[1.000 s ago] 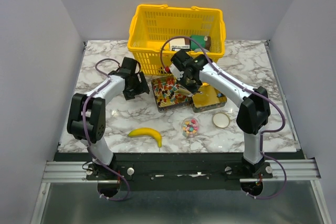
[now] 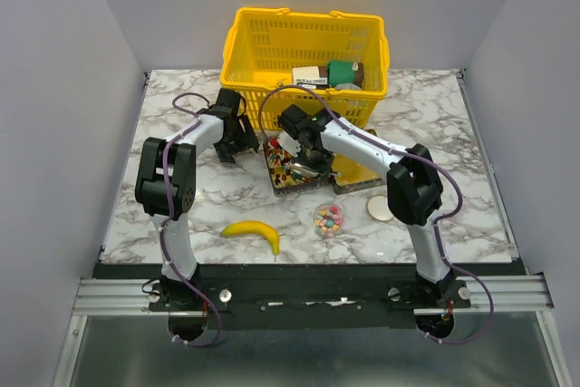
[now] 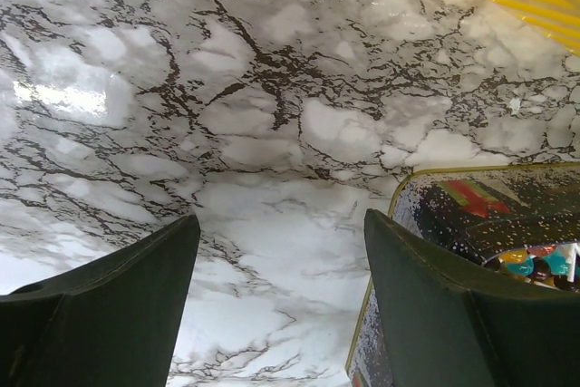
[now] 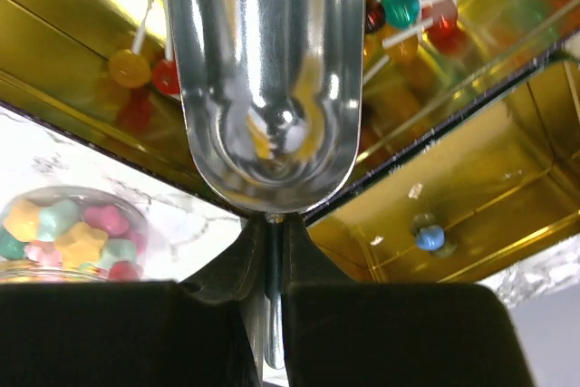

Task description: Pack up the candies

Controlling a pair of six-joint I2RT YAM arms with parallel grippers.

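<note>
In the right wrist view my right gripper is shut on the handle of a metal scoop. No candy shows in the scoop, though its shine makes that hard to judge. The scoop hangs over a gold-lined tin that holds lollipops. My left gripper is open and empty just left of the candy tin, its right finger close to the wall. A clear round bowl of pastel candies stands in front of the tin.
Joined to the tin is a gold tray; one blue ball shows in it. Behind stands a yellow basket with bottles inside. A banana and a round pale lid lie in front. The left tabletop is clear.
My right gripper has moved left with the scoop, further over the candy tin. The left arm has shifted slightly to the right, towards the tin's left side.
</note>
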